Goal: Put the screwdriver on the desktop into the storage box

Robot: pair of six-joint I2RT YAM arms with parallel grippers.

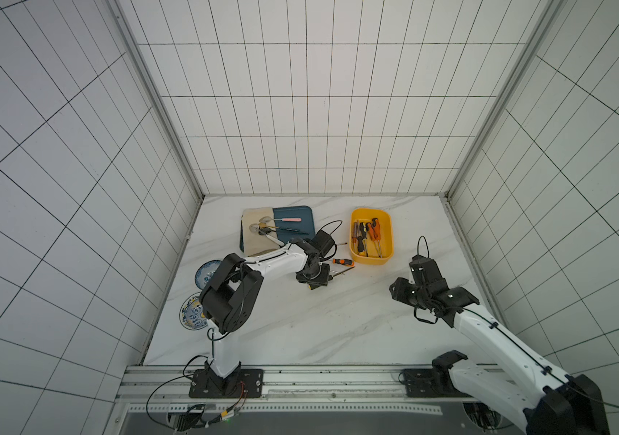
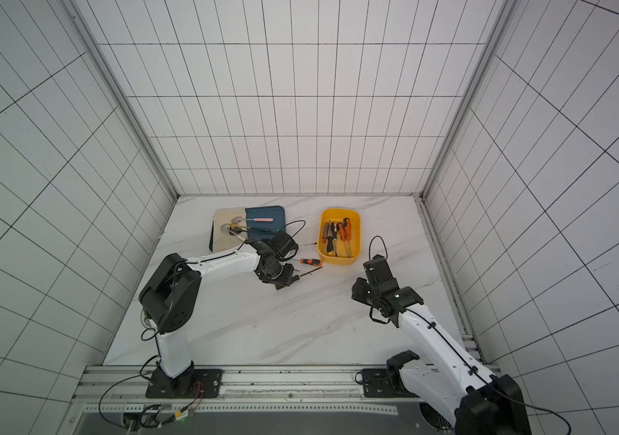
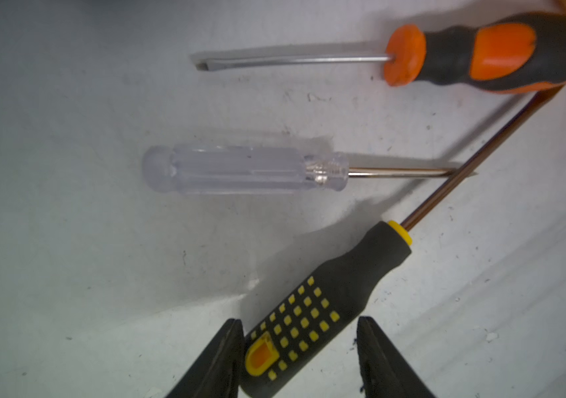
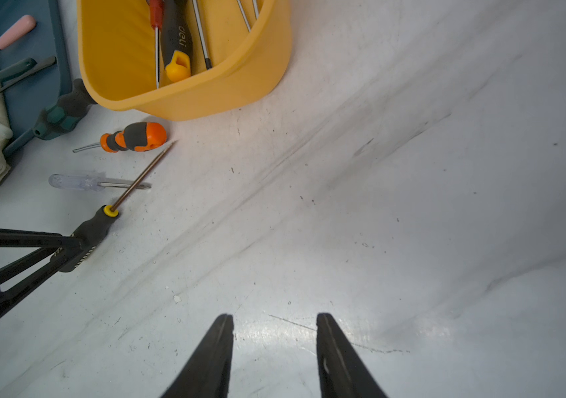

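Observation:
My left gripper stands open over the handle of a black-and-yellow screwdriver [image 3: 328,292], its fingers either side of it. Beyond it in the left wrist view lie a clear-handled screwdriver [image 3: 236,169] and an orange-and-black screwdriver [image 3: 501,53]; another dark teal-handled one [image 4: 57,116] lies further back in the right wrist view. The yellow storage box [image 4: 223,86], holding several tools, is just behind them. My right gripper hangs apart over bare desktop at the right, open with nothing between its fingers.
A blue tray [image 2: 274,214] with a beige cloth and utensils lies back left. Patterned plates [image 1: 192,313] sit at the left, partly behind the left arm. The front middle of the desktop is clear, as is the area right of the box.

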